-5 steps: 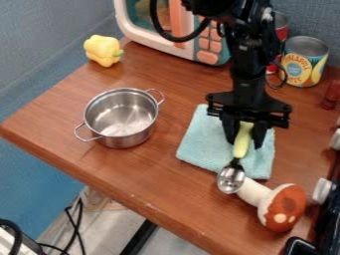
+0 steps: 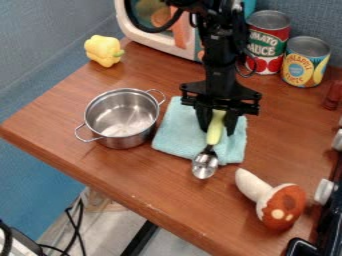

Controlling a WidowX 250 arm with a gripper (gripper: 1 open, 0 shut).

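Note:
My black gripper [image 2: 217, 118] is at the middle of the table, gripping a pale yellow-green handled spoon [image 2: 205, 164] whose metal end points down toward the front. Below it lies a light blue folded cloth [image 2: 179, 135]. A steel pot [image 2: 120, 118] stands just left of the cloth, and a toy mushroom [image 2: 271, 198] with an orange cap lies to the right front.
A yellow bell pepper toy [image 2: 104, 50] sits at the back left. A toy microwave [image 2: 158, 22], tomato can [image 2: 266, 42] and second can [image 2: 306, 62] line the back. Dark objects crowd the right edge. The left front of the table is bare.
My gripper has moved left and toward the back with the spoon, away from the mushroom. The cloth has shifted left, closer to the pot.

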